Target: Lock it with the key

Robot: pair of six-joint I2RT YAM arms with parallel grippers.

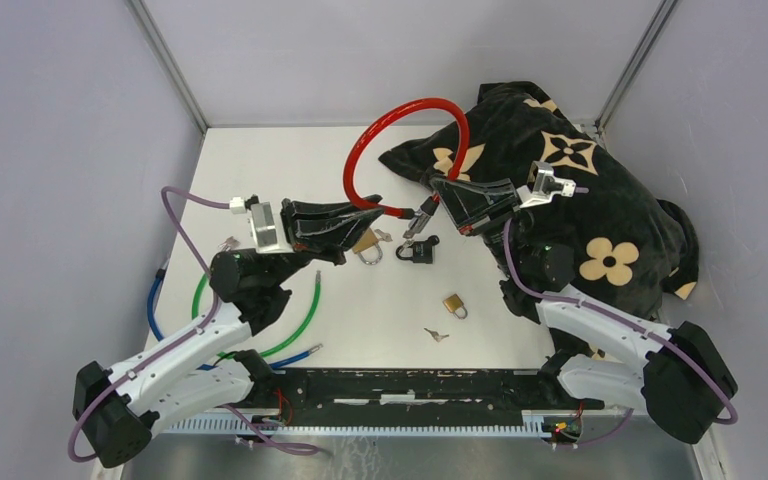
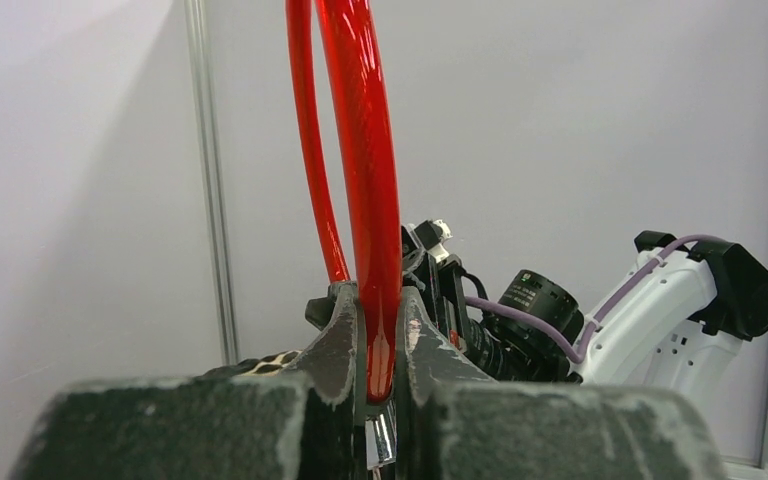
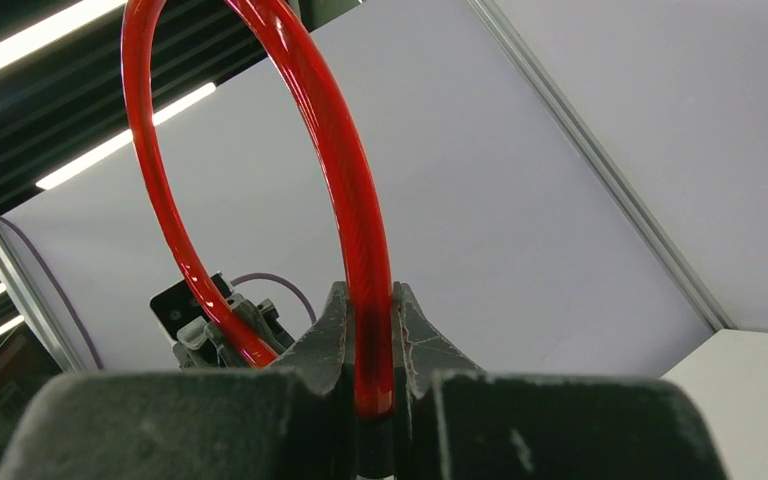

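A red cable lock (image 1: 403, 108) arches up in a loop between my two arms, held off the table. Close to one end, my left gripper (image 1: 376, 207) is shut on the red tube, which shows between its fingers in the left wrist view (image 2: 381, 370). My right gripper (image 1: 437, 187) is shut on the tube near its other end, just above a dark collar in the right wrist view (image 3: 373, 400). The two metal ends (image 1: 420, 220) meet or cross between the grippers; whether they are joined cannot be made out. Small keys (image 1: 437, 334) lie on the table.
Below the cable lie a black padlock (image 1: 421, 252) and a brass padlock (image 1: 365, 241); a smaller brass padlock (image 1: 455, 305) sits nearer the front. Green (image 1: 307, 318) and blue cables lie at left. A dark flowered cloth (image 1: 615, 215) covers the right side.
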